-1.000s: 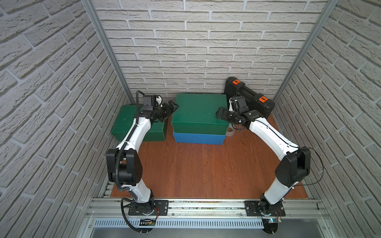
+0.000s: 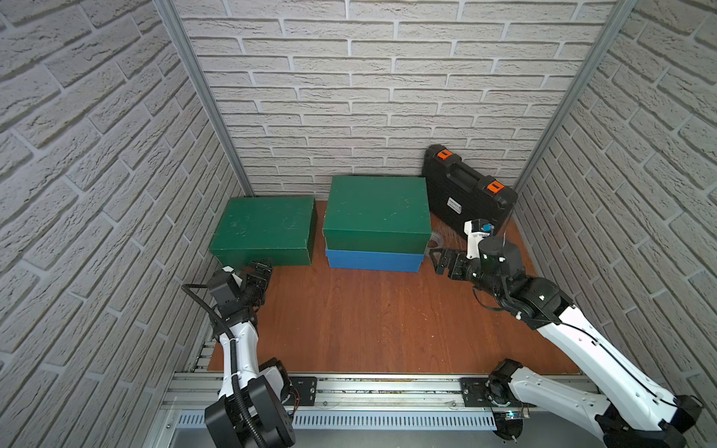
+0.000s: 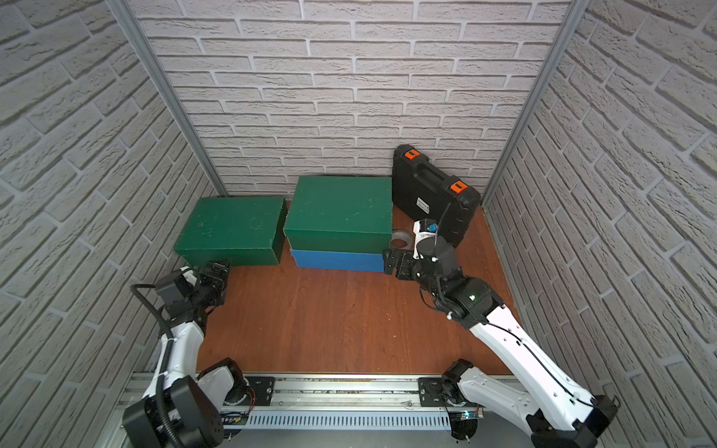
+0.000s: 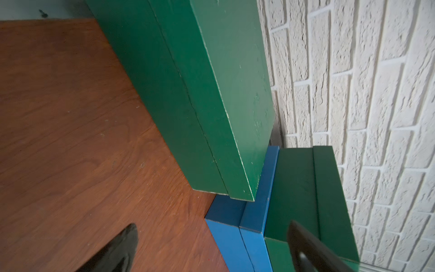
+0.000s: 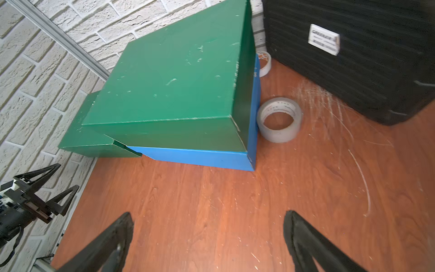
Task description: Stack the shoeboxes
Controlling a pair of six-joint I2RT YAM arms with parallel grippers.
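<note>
In the top left view a green shoebox (image 2: pixel 377 212) rests on a blue shoebox (image 2: pixel 373 260), its lower front edge slightly overhanging the blue one. To the left, on the table, lies another green shoebox (image 2: pixel 263 230), a narrow gap from the pair. My left gripper (image 2: pixel 261 270) stands at that box's front edge; in the left wrist view its fingers (image 4: pixel 120 247) are spread, nothing held. Off the stack's right front corner is my right gripper (image 2: pixel 442 260), open and empty, its fingers (image 5: pixel 115 240) wide apart in the right wrist view.
A black case (image 2: pixel 466 190) leans by the back right corner. A roll of tape (image 5: pixel 280 120) sits between the stack and the case, and a second tape roll (image 5: pixel 263 63) is farther back. The table's front middle (image 2: pixel 373 321) is clear.
Both arms have drawn back from the stack. The left moved left and toward the front over the left box; the right moved right and toward the front. The boxes stayed where they were.
</note>
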